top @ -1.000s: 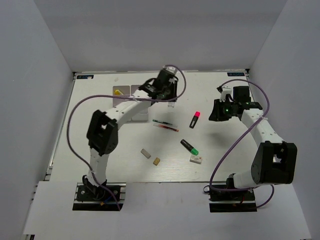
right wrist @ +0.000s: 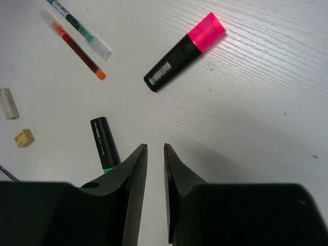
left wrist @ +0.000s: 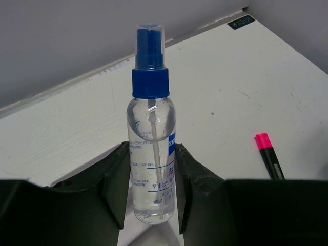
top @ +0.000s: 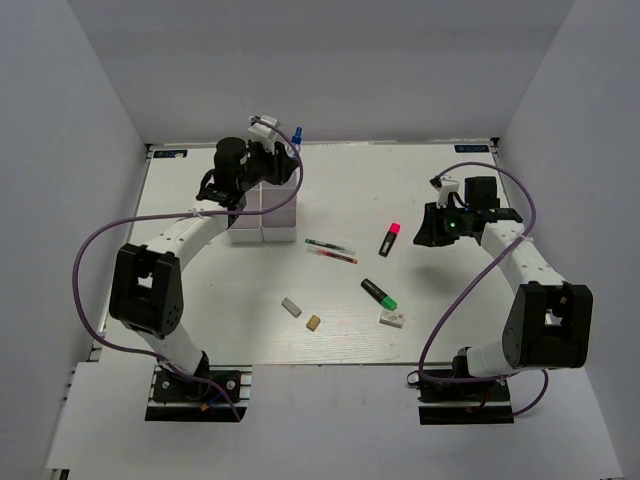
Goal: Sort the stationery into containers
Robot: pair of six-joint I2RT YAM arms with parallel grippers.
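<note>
A clear spray bottle with a blue cap [left wrist: 152, 159] is held upright by my left gripper, above the white compartment containers [top: 280, 222]. My right gripper hangs over the table's right side, part open with nothing between its fingers. A pink-capped marker [right wrist: 179, 56], a green-capped marker [right wrist: 103, 141], a green pen [right wrist: 77, 25] and a red pen [right wrist: 77, 48] lie on the table, with a grey eraser [right wrist: 8, 104], a tan eraser [right wrist: 23, 138] and a white block [top: 392, 318].
The table [top: 350, 190] is clear at the back middle and at the front left. Grey walls stand at the back and both sides.
My left gripper has carried the bottle leftward from the middle back to over the containers. The right arm has barely moved, and the items on the table are unchanged.
</note>
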